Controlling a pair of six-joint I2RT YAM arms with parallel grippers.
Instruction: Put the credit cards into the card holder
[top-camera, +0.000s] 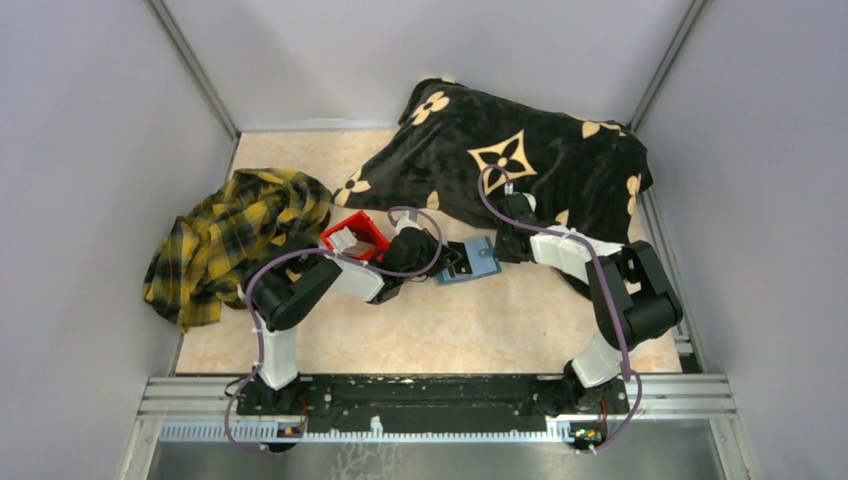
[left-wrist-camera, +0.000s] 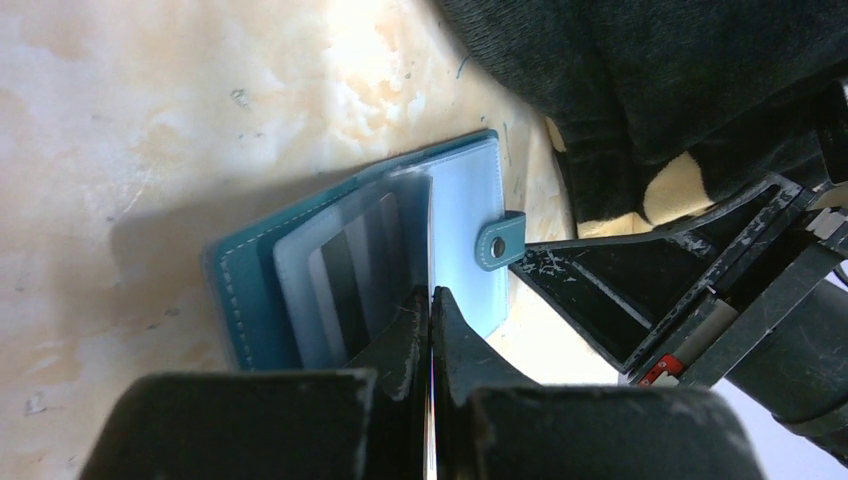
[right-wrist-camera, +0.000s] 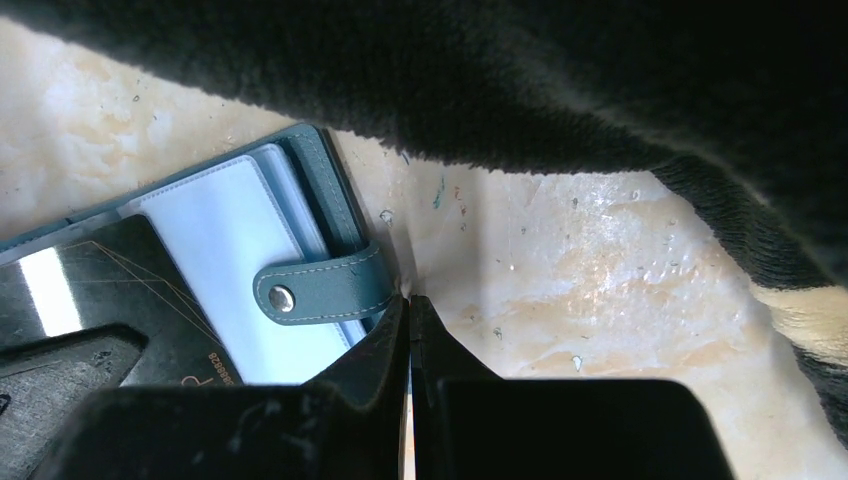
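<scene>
The blue card holder (top-camera: 482, 255) lies open on the table between my grippers, a dark card (right-wrist-camera: 135, 285) on its clear sleeves. In the left wrist view, my left gripper is shut at the sleeves, pressing along a raised sleeve (left-wrist-camera: 350, 260); whether anything thin is between its fingertips is unclear. My right gripper is shut at the holder's right edge, beside the snap strap (right-wrist-camera: 320, 285), nothing visible between its fingers. A red box (top-camera: 366, 224) with pale cards inside stands left of the holder, partly hidden by my left arm.
A black patterned blanket (top-camera: 560, 160) covers the back right, close behind the holder. A yellow plaid cloth (top-camera: 205, 260) lies at the left. The front middle of the table (top-camera: 450, 330) is clear.
</scene>
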